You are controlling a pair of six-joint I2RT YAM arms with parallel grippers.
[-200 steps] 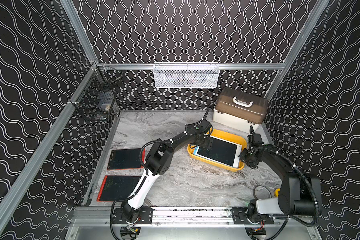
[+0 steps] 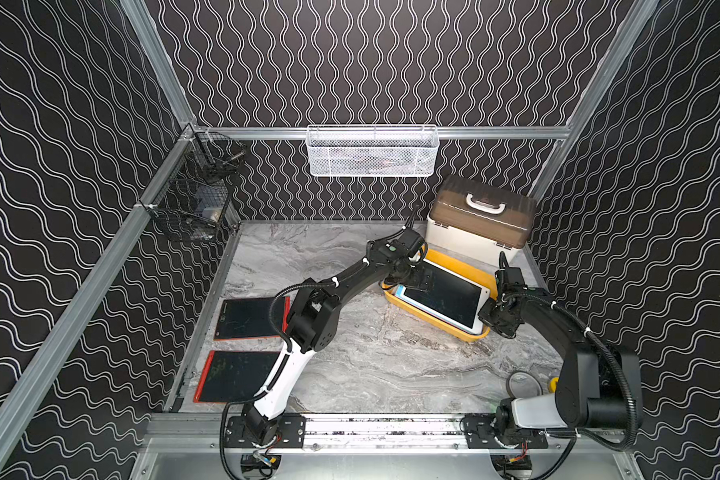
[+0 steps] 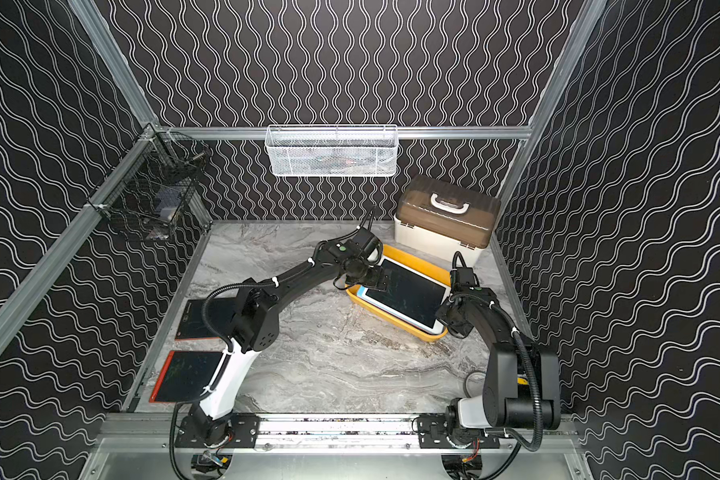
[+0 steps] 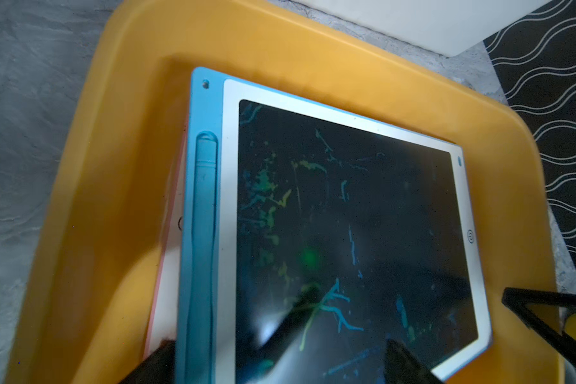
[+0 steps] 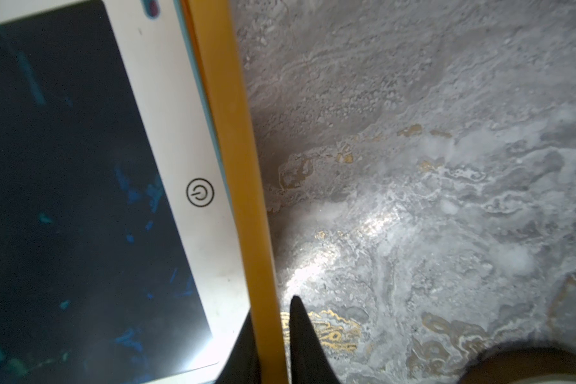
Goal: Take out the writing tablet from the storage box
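A writing tablet with a blue edge, white frame and dark scribbled screen (image 4: pixel 358 224) lies in the yellow storage box (image 4: pixel 134 38). Beneath its left edge shows a strip of a second, pink-edged white tablet (image 4: pixel 166 281). My left gripper is open over the tablet's blue-edged end, one finger to each side of that stretch of frame and screen; whether they touch it cannot be told. On the box's right end, my right gripper is shut on the yellow rim (image 5: pixel 243 166), beside the tablet's power-button side.
Two red-edged tablets (image 2: pixel 252 318) lie on the left of the table. A brown-lidded case (image 2: pixel 480 216) stands right behind the box. A white mesh basket (image 2: pixel 372 152) hangs on the back wall. The table's front middle is clear.
The box and its tablets have turned slightly clockwise, the left end shifting rightward. The left gripper has shifted slightly; the right arm looks still.
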